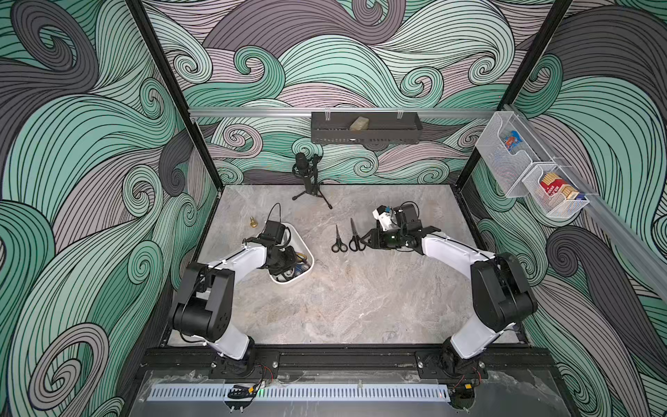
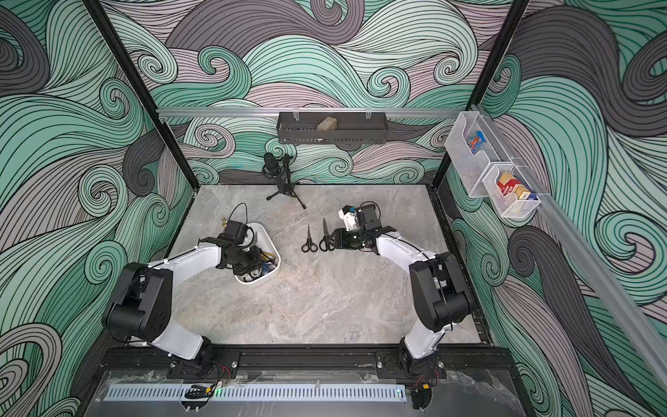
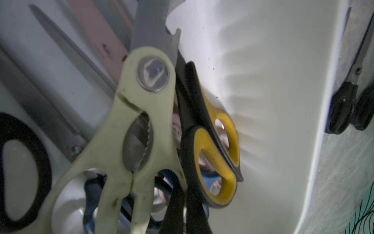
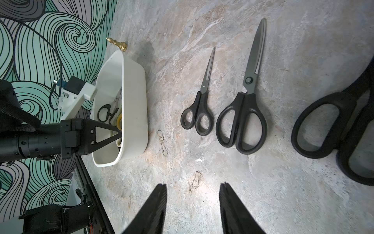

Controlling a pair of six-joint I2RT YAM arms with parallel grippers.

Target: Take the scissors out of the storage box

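The white storage box (image 1: 309, 251) holds several scissors. In the left wrist view, cream scissors (image 3: 150, 101) lie across the pile beside yellow-and-black handled scissors (image 3: 212, 156); black handles (image 3: 42, 171) and blue handles (image 3: 95, 195) also show. Down in the box, my left gripper is shut, its tips at the edge of the cream handle and close to the yellow-and-black one. No clear grip shows between its fingers. My right gripper stands open above the table, empty. Small black scissors (image 4: 200, 99), larger ones (image 4: 247, 99) and a third pair (image 4: 339, 117) lie on the table.
Left of the box's far end stands a gold chess piece (image 1: 253, 222). A black tripod (image 1: 309, 179) occupies the back of the table. Bare table (image 1: 354, 305) spreads across the front and middle.
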